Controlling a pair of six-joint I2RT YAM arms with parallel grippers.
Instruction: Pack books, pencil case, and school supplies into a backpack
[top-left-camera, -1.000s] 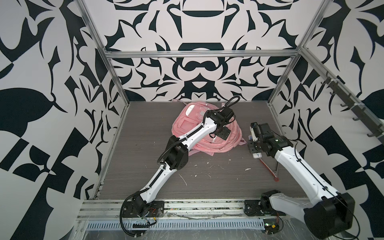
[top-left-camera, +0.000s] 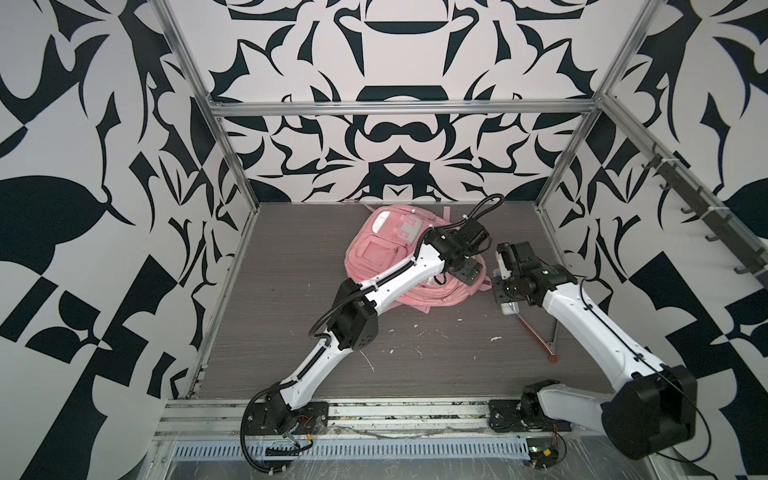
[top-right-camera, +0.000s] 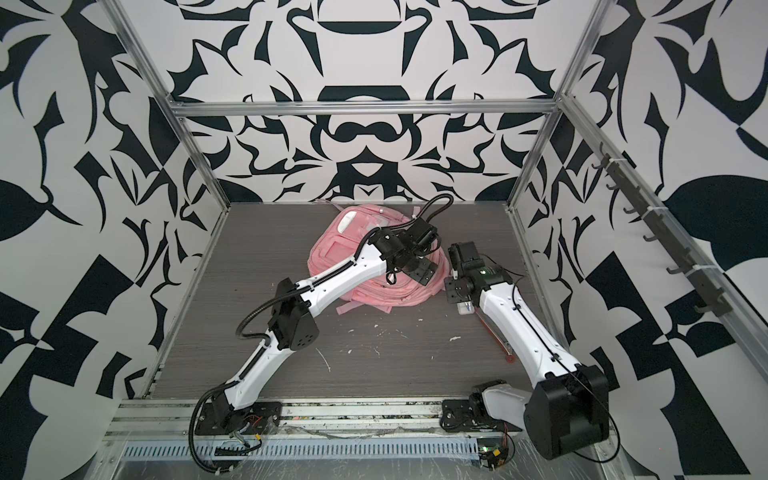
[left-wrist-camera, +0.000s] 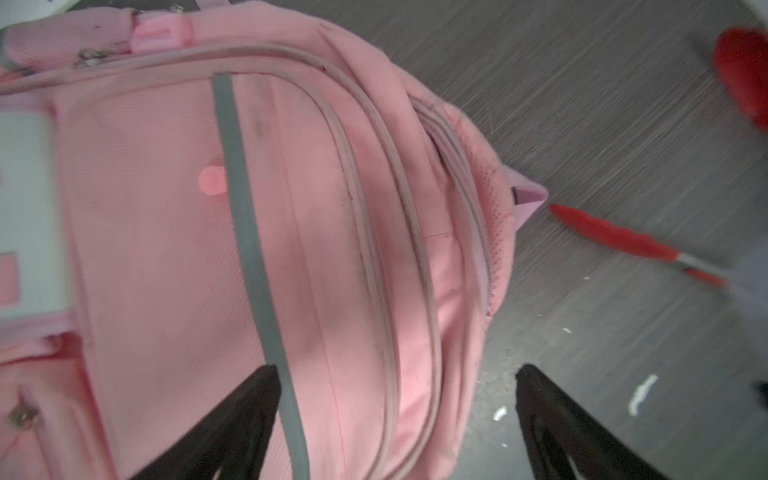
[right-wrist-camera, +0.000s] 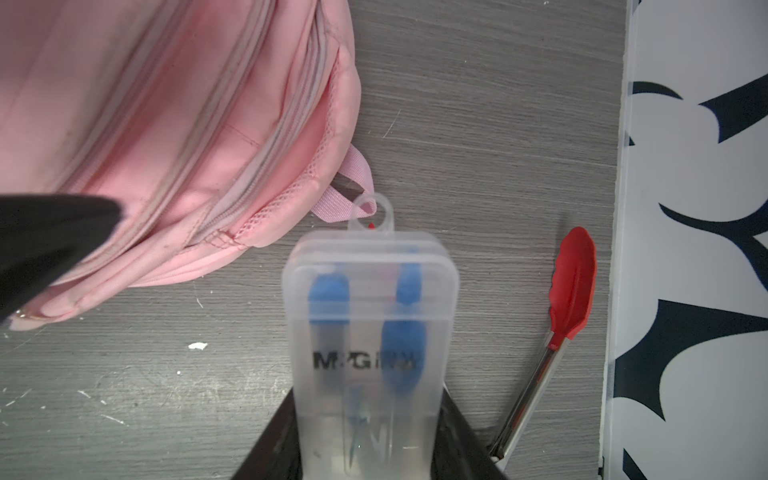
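The pink backpack (top-left-camera: 376, 248) lies flat at the back middle of the table. In the left wrist view its grey zips (left-wrist-camera: 424, 264) curve along the right side and look shut. Above that side, my left gripper stands open, nothing between its fingers. My right gripper is shut on a clear plastic case (right-wrist-camera: 369, 280) marked M&G, with blue-handled items visible inside. This case is held just to the right of the backpack, apart from it in the top views. No book is in view.
Red-tipped tongs (right-wrist-camera: 544, 360) lie on the table beneath and right of the clear case, close to the right wall. Small white scraps (top-left-camera: 496, 337) dot the front middle. Bare table (top-left-camera: 280, 304) extends left of the backpack.
My left gripper has moved right across the backpack, toward its right edge. My right gripper, with the clear case, has shifted slightly left. The backpack's outline has shifted very slightly.
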